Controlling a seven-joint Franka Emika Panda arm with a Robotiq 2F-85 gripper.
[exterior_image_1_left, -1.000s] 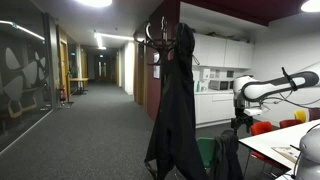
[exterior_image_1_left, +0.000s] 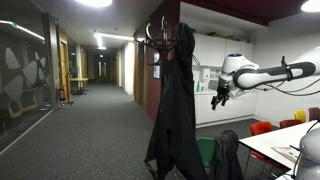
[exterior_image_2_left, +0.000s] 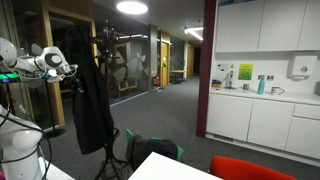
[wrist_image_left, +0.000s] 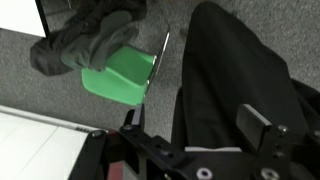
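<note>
A long black coat (exterior_image_1_left: 178, 105) hangs from a dark coat stand (exterior_image_1_left: 160, 43) in the middle of exterior view 1. My gripper (exterior_image_1_left: 221, 101) is to the right of it in that view, pointing down, with a visible gap between the two. From below the gripper, the wrist view shows black cloth (wrist_image_left: 225, 75), seemingly the coat, filling much of the right side. Both fingers (wrist_image_left: 137, 118) stand wide apart, and nothing is gripped. In exterior view 2 the coat (exterior_image_2_left: 92, 95) partly overlaps the gripper's area.
A green chair (wrist_image_left: 122, 75) with a dark jacket (wrist_image_left: 90, 38) over it stands by the white table (wrist_image_left: 40, 148). Red chairs (exterior_image_2_left: 245, 169) are at the table. White cabinets (exterior_image_2_left: 246, 121) line the back wall. Carpeted floor (exterior_image_1_left: 85, 130) lies clear left of the stand.
My arm has risen and reached left toward the coat stand in exterior view 1, from a lower place above the table. The coat and chairs look unmoved.
</note>
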